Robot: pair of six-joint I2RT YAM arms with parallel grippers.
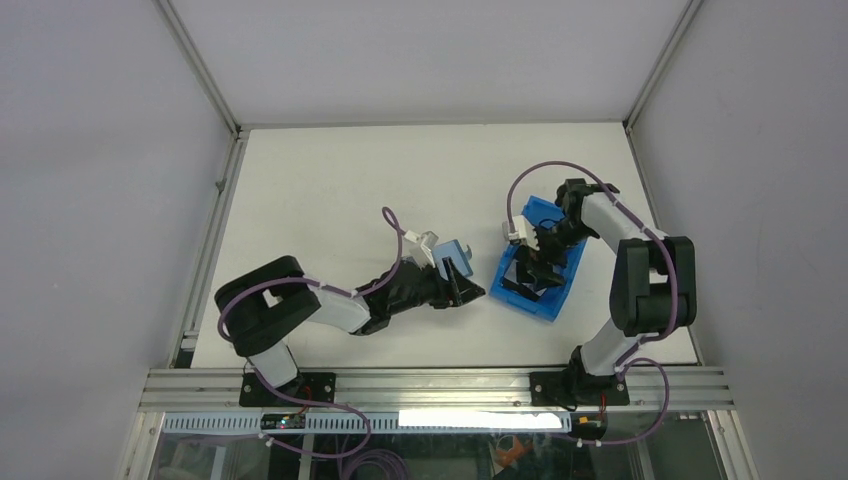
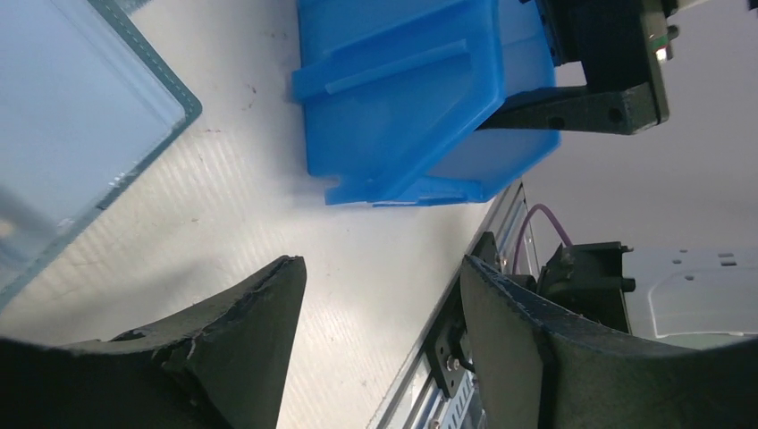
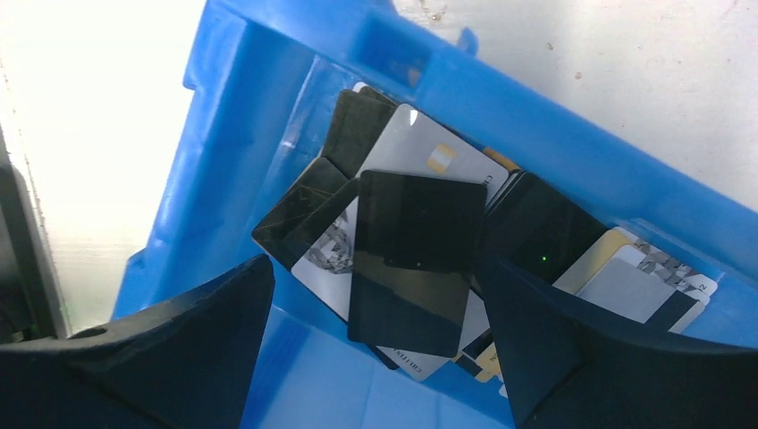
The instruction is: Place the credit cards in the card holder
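Several bank cards, some black and some silver-grey, lie in an overlapping heap in the blue bin; a black card is on top. Over the heap hangs my right gripper, open, its fingers apart on either side of that black card with nothing gripped. The pale blue card holder lies flat on the table, partly hidden by the left arm; its edge is at upper left in the left wrist view. In front of it my left gripper points towards the bin, its fingers part open and empty.
The left gripper is close to the bin's near left wall. White table is bare behind and left of the holder. A metal rail runs along the front edge.
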